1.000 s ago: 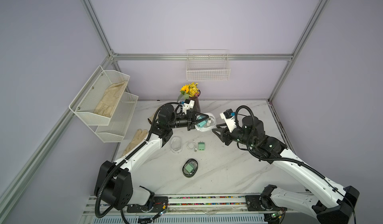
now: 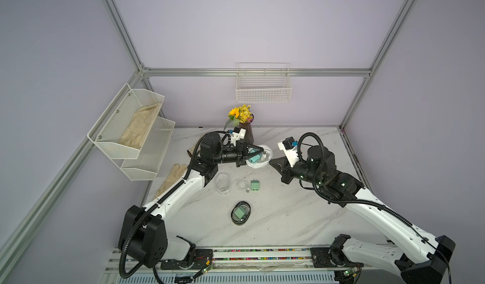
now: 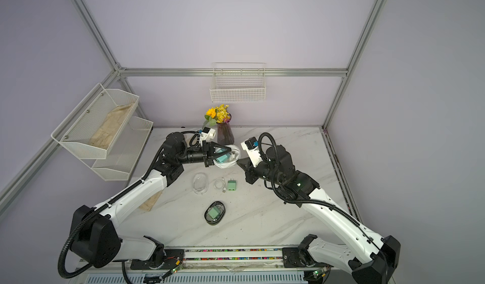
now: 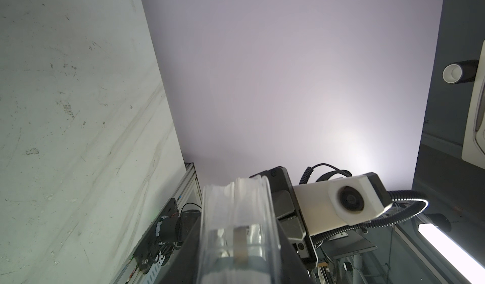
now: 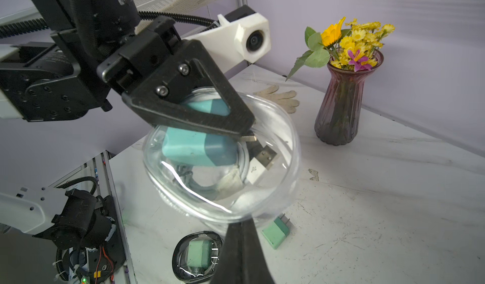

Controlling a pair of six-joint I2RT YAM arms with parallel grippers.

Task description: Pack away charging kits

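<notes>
A clear round case (image 5: pixel 290 183) hangs above the table, with a teal charger (image 5: pixel 197 147) and a white USB cable (image 5: pixel 256 171) inside. My left gripper (image 2: pixel 258 153) is shut on the case. My right gripper is shut at the near lower edge of that case; nothing shows between its fingers, and whether it touches the rim is unclear. On the table below lie an empty-looking clear case (image 2: pixel 222 183), a coiled white cable (image 2: pixel 242 184) and a green charger (image 2: pixel 255 185). Nearer the front edge sits a black-rimmed case (image 2: pixel 241 212) with a green charger inside.
A vase of yellow flowers (image 5: pixel 343 102) stands behind the left gripper. A white two-tier rack (image 2: pixel 131 137) hangs at left, and a wire basket (image 2: pixel 263 89) on the back wall. Gloves (image 2: pixel 172 179) lie at the table's left. The table's right side is clear.
My right gripper's fingers were apart a second ago and have closed beside the case. The left gripper and the case it holds have barely moved.
</notes>
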